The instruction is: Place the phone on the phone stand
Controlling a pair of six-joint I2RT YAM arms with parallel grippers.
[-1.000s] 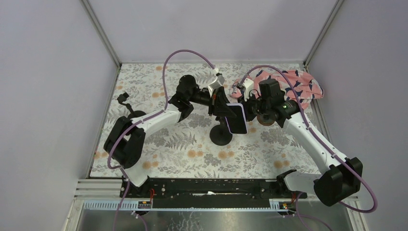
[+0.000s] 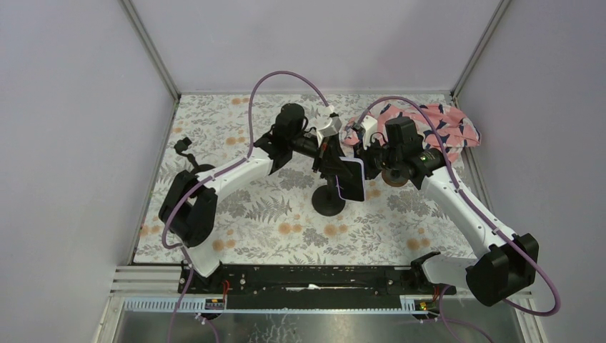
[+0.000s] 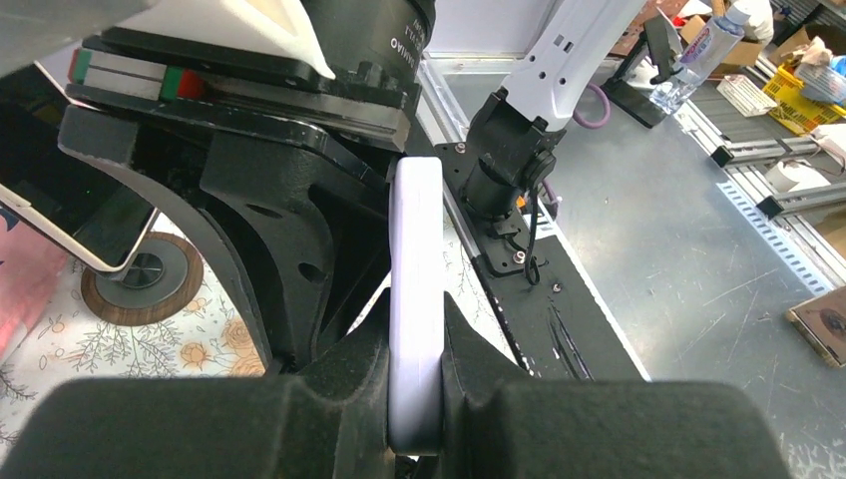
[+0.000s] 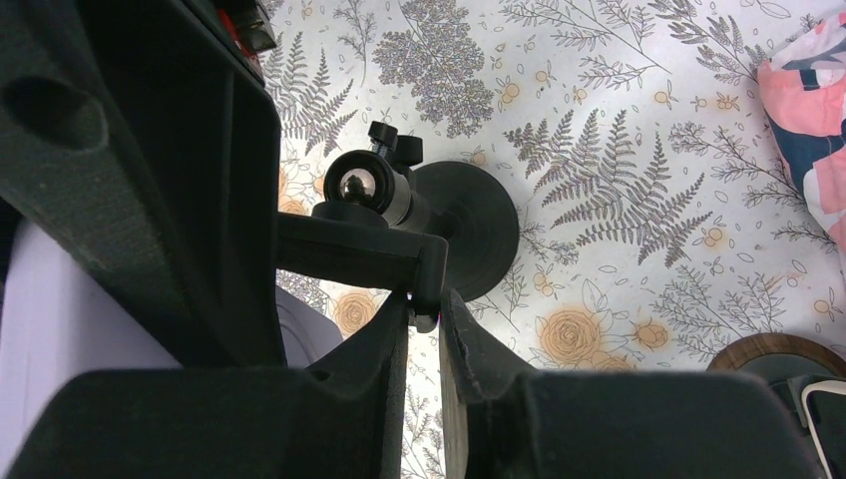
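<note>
The phone [image 2: 351, 184] with lavender edge [image 3: 416, 249] hangs screen-up over the stand. My left gripper is shut on that edge; the phone also fills the lower left of the right wrist view. The black phone stand [image 2: 326, 204] has a round base, clamp knobs and a bracket [image 4: 349, 249]. My right gripper has its fingertips close together around the bracket's bent end; whether they grip it is unclear. In the top view both grippers crowd over the stand, partly hidden by the arms.
A pink patterned cloth [image 2: 450, 128] lies at the back right. A round wooden-rimmed disc [image 2: 393, 179] sits right of the stand, partly under the right arm. Another dark stand [image 2: 202, 170] is at the left. The front-centre table is clear.
The right arm looks nearly still.
</note>
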